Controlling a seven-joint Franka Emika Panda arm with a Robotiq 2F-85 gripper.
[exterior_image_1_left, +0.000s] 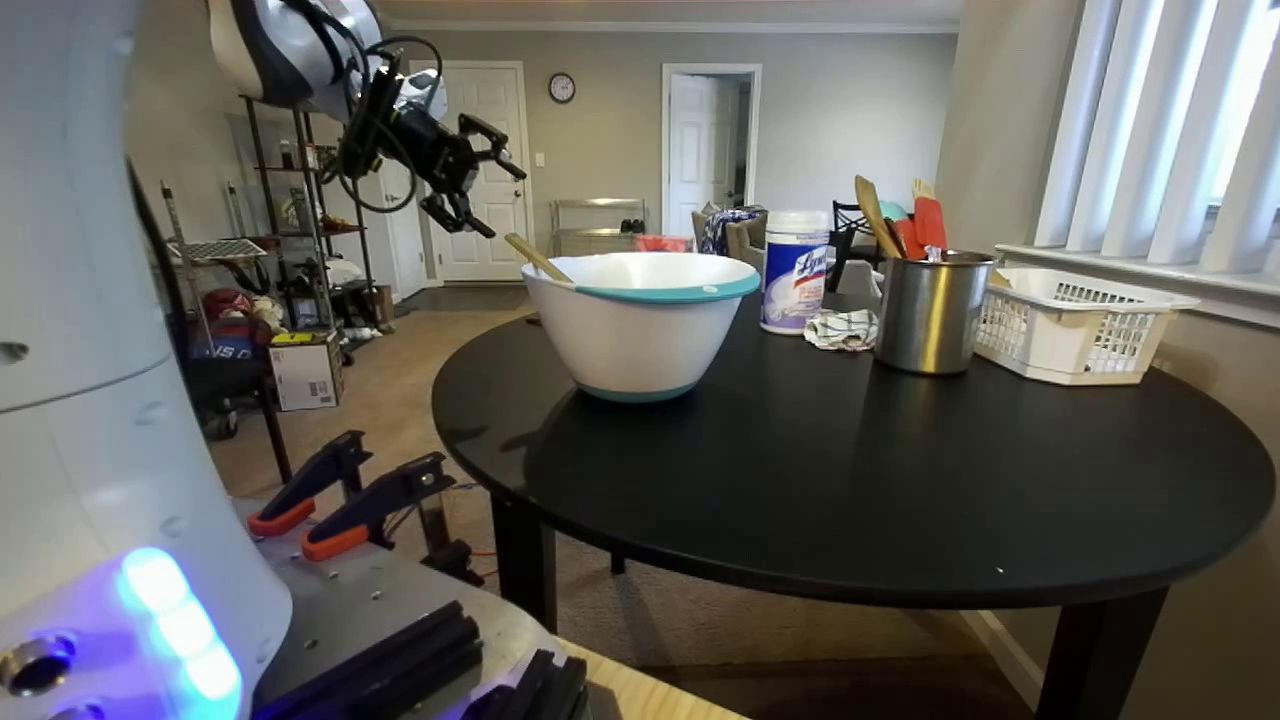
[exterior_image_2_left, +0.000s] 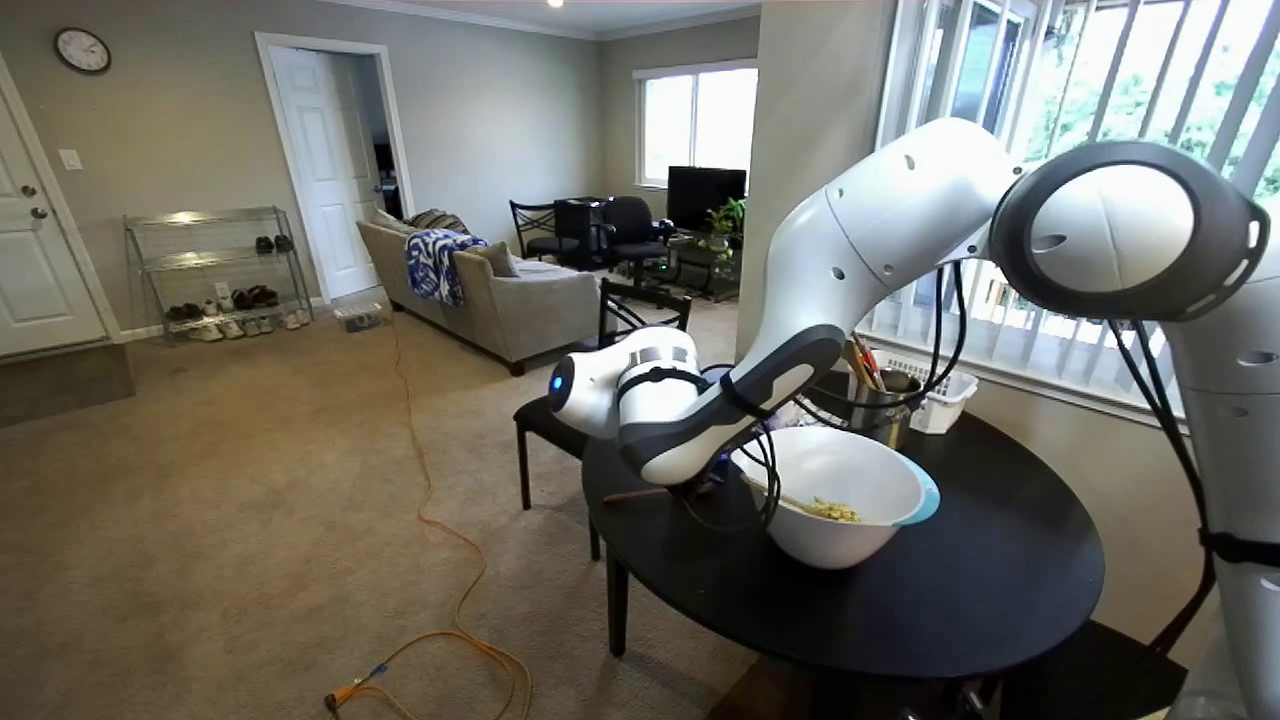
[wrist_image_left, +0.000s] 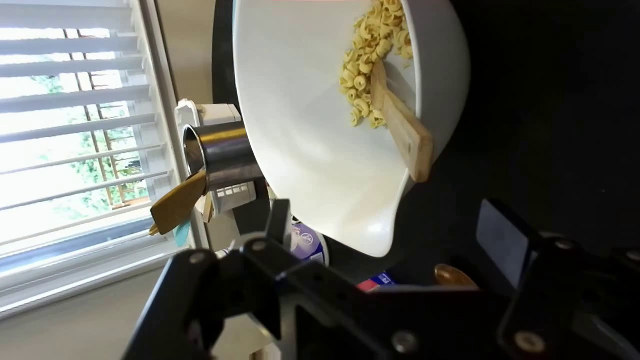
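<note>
My gripper (exterior_image_1_left: 509, 202) is open with its fingers apart and empty, above and to the left of the bowl in exterior view 1. The big white bowl (exterior_image_1_left: 654, 330) with a teal rim stands on the black round table (exterior_image_1_left: 840, 480). In the wrist view, curled pasta (wrist_image_left: 366, 60) lies inside the bowl. A wooden utensil (wrist_image_left: 408, 135) rests in the pasta, its handle leaning out over the rim on the side towards my gripper. Exterior view 2 hides the gripper largely behind the arm and bowl.
Behind the bowl are a Lysol canister (exterior_image_1_left: 795, 270), a striped cloth (exterior_image_1_left: 840, 330), a metal pot (exterior_image_1_left: 933, 312) of utensils and a white basket (exterior_image_1_left: 1068, 324). A brown, rounded object (wrist_image_left: 454, 276) lies near the gripper. The table's right front is clear.
</note>
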